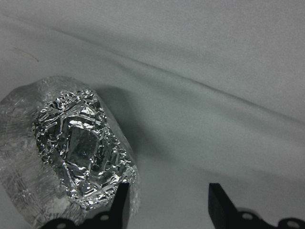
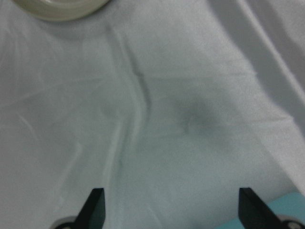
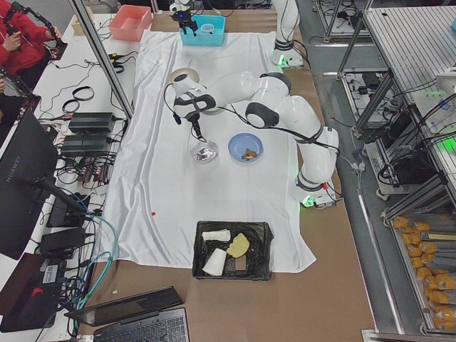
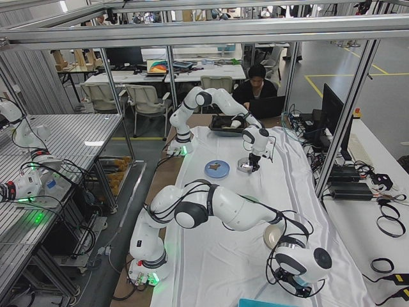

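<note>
A clear dish lined with crumpled foil [image 3: 204,152] [image 1: 83,148] stands on the white cloth. My left gripper is low over it, open, one finger over the dish's rim and the other over bare cloth. A blue plate [image 3: 245,146] with small brown pieces lies beside the dish. My right gripper is open above the cloth at the far end, with nothing between its fingers; a cream plate [image 2: 62,9] and a light-blue edge [image 2: 281,207] show in that wrist view.
A black tray [image 3: 265,263] with white and yellow items lies at the near end. A blue bin [image 3: 192,39] stands at the far end. A green plate is mostly hidden by my left arm. The cloth left of the foil dish is clear.
</note>
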